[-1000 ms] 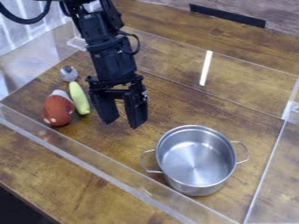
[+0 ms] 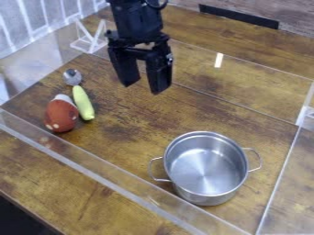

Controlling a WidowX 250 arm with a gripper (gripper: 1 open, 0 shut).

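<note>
My dark gripper (image 2: pixel 140 77) is raised over the back centre of the wooden table (image 2: pixel 147 147), open, apart from the objects. A red-brown object (image 2: pixel 62 117) lies at the left, with a pale green elongated object (image 2: pixel 84 102) just right of it. A steel pot (image 2: pixel 205 168) with two side handles sits empty at the front right.
A small silver item (image 2: pixel 72 76) lies at the back left. Clear plastic walls border the work area. The middle and back right of the table are bare.
My gripper has moved away from the front, toward the back of the table and upward in the view. The objects and pot look unmoved.
</note>
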